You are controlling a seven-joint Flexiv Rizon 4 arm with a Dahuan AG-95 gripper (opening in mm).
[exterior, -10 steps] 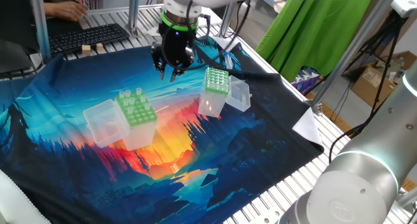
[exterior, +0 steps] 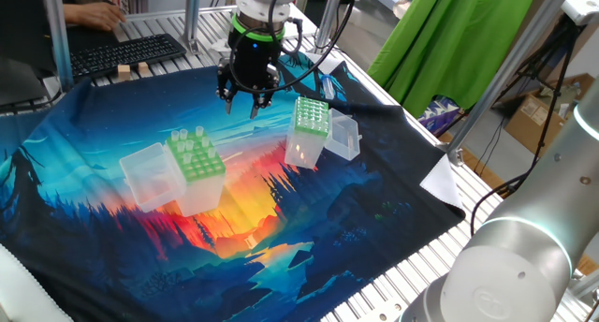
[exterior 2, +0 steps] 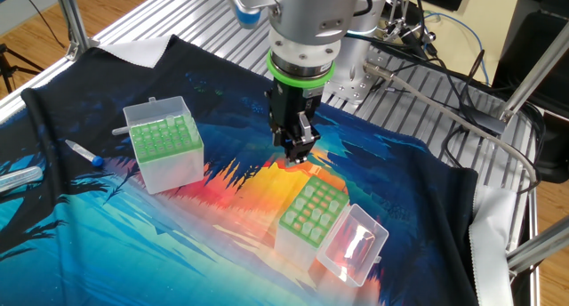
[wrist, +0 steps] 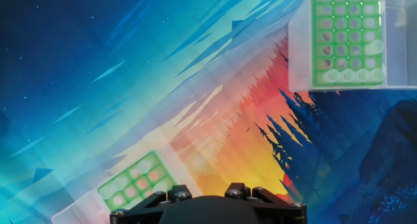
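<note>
My gripper (exterior: 241,109) hangs in the air above the printed cloth, its two fingers apart and nothing between them. In the wrist view both black fingers show at the lower edge, with a clear gap between them. A clear box with a green rack (exterior: 198,161) stands left of centre in exterior view 1, several pale tips sticking up from it and its lid folded out to the left. Another green-topped box (exterior: 311,116) is to the right, its lid also open. Exterior view 2 shows the gripper (exterior 2: 299,155) above and between both boxes, touching neither.
The dark cloth with a sunset print (exterior: 309,233) covers the table and is mostly free in front. A pen with a blue end (exterior 2: 84,153) lies beside one box. A keyboard (exterior: 126,53) and a person's hand (exterior: 94,15) are at the far left.
My gripper's fingertips appear slightly further apart in exterior view 1 than a second ago, and the arm and cable above have shifted a little. Both boxes have stayed where they were.
</note>
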